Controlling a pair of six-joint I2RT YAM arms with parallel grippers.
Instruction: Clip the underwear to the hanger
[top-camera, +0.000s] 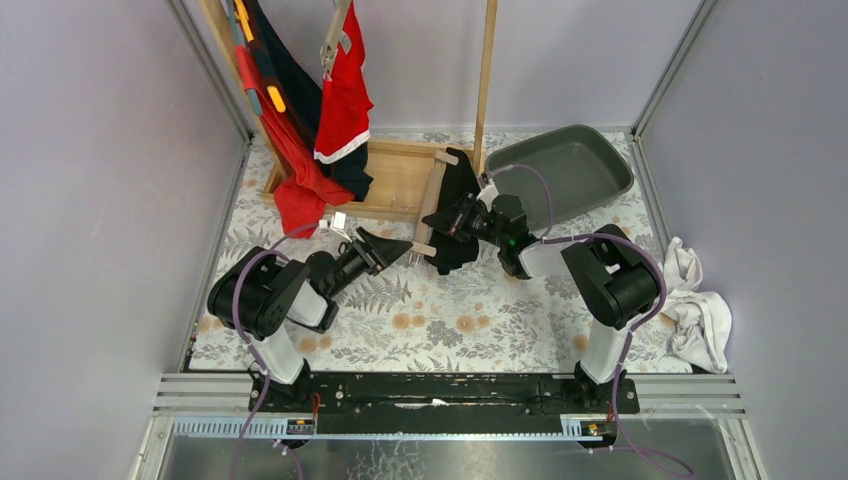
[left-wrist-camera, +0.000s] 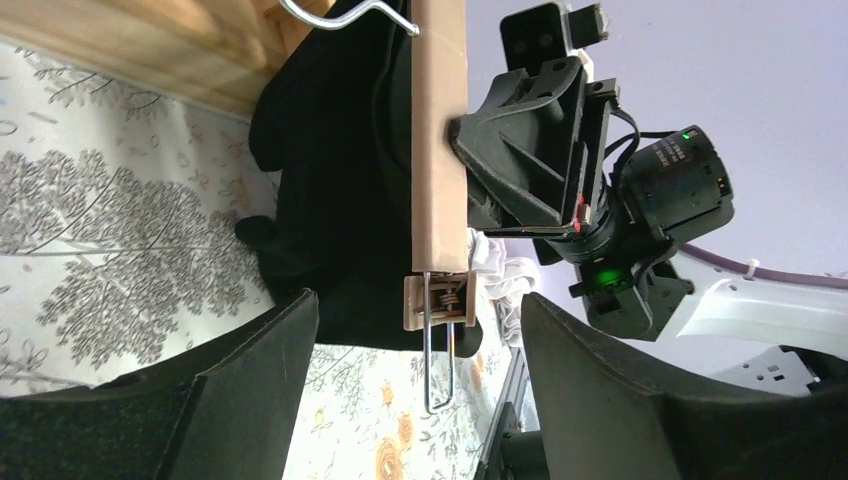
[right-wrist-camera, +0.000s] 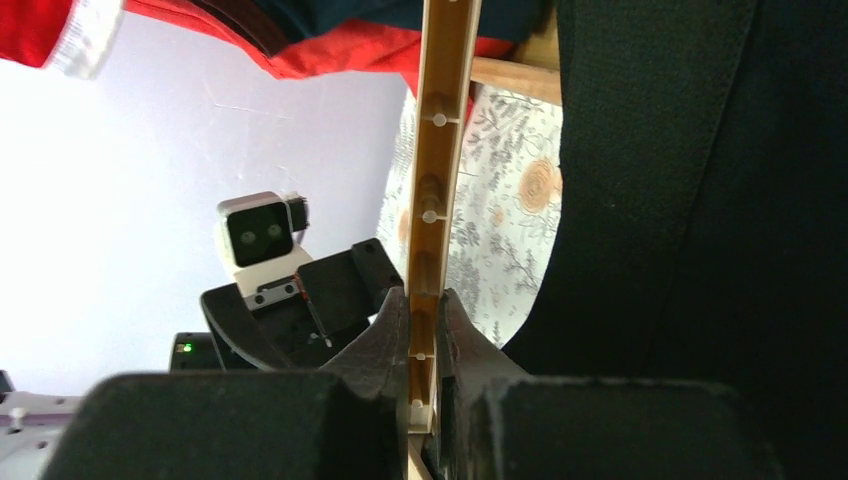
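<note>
The wooden hanger (top-camera: 433, 195) stands out in front of the rack, with the black underwear (top-camera: 448, 255) behind it on its right. My right gripper (top-camera: 434, 222) is shut on the hanger, seen edge-on in the right wrist view with dark cloth beside it. The hanger's end clip (left-wrist-camera: 440, 300) faces my left gripper, which is open with the clip and its wire between but apart from the fingers. Whether the cloth is inside a clip is hard to tell.
Red and dark garments (top-camera: 300, 190) hang on the wooden rack (top-camera: 400, 180) at the back left. A grey-green bin (top-camera: 560, 172) stands at the back right, white cloth (top-camera: 700, 330) at the right edge. The front table is clear.
</note>
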